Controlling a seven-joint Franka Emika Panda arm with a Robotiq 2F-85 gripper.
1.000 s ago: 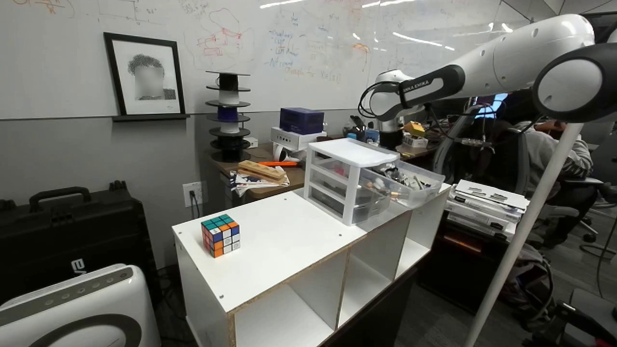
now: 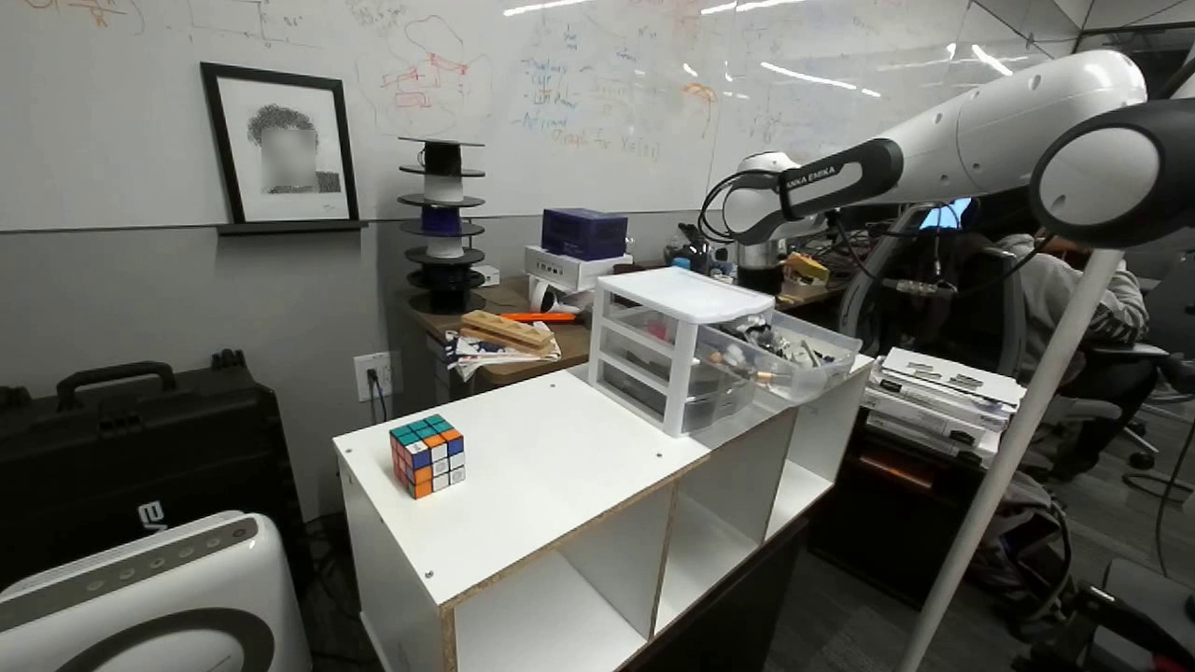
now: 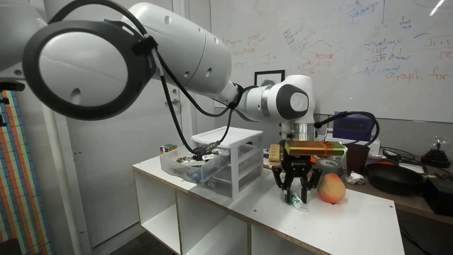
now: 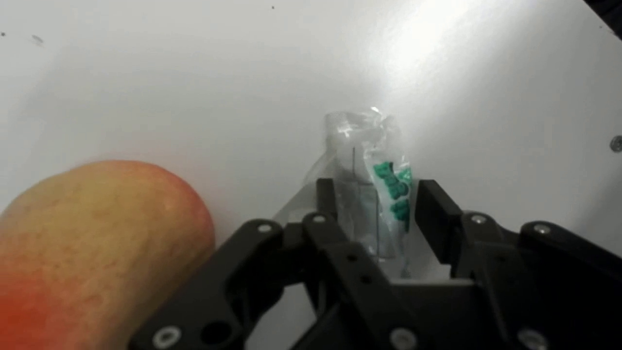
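A small clear plastic packet with green print [image 4: 393,189] lies near the white shelf top, between the black fingers of my gripper in the wrist view. The fingers are part closed, with the packet's crinkled film between them. From exterior view 2, my gripper [image 3: 296,198] points straight down close to the surface, and the packet [image 3: 299,204] pokes out below its fingertips. A yellow-red fruit, like a mango or peach [image 3: 331,188] stands right beside it. In exterior view 1 the gripper is hidden behind the drawer unit.
A clear plastic drawer unit [image 2: 685,296] with an open, filled drawer [image 2: 823,349] sits on the shelf unit. A Rubik's cube [image 2: 428,457] rests at the other end. The white top [image 2: 538,448] between them is bare. A black pan [image 3: 395,177] stands on the desk behind.
In exterior view 1 the arm has come down a little and shifted slightly right. The cube and drawer unit have stayed put.
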